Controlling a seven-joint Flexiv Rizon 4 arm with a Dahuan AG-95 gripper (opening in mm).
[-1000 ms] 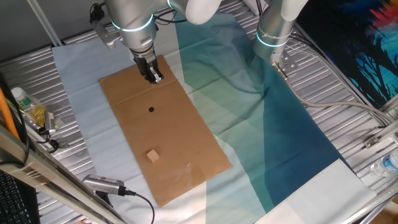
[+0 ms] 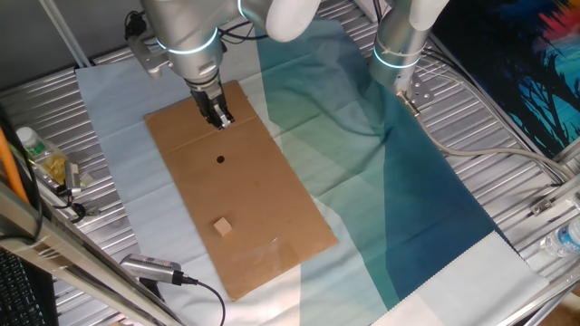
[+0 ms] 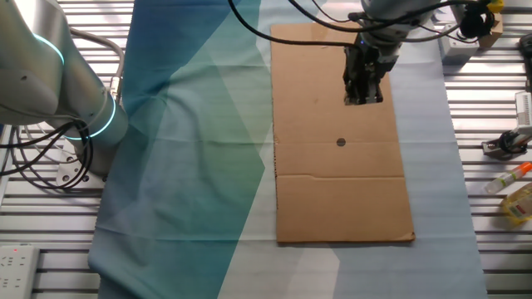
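Observation:
My gripper (image 2: 220, 119) hangs over the far part of a brown cardboard sheet (image 2: 258, 199), fingers pointing down. Its black fingers look close together, but neither view makes clear whether they are open or shut. Nothing shows held by them. A small light-brown cube (image 2: 223, 226) rests on the cardboard, well apart from the gripper and toward the near left edge. A round black spot (image 2: 220, 159) lies between them. The second exterior view shows the gripper (image 3: 364, 100) above the cardboard (image 3: 341, 208), near the black spot (image 3: 341, 142); the cube cannot be made out there.
A blue, green and white cloth (image 2: 344, 154) covers the table under the cardboard. Beside it, a silver cabled device (image 2: 151, 268) lies at the near left. The base of my own arm (image 2: 399, 54) stands at the back right. The cardboard around the cube is clear.
The gripper and arm have moved slightly left and toward the near side since about a second ago. The cube and cardboard have not moved.

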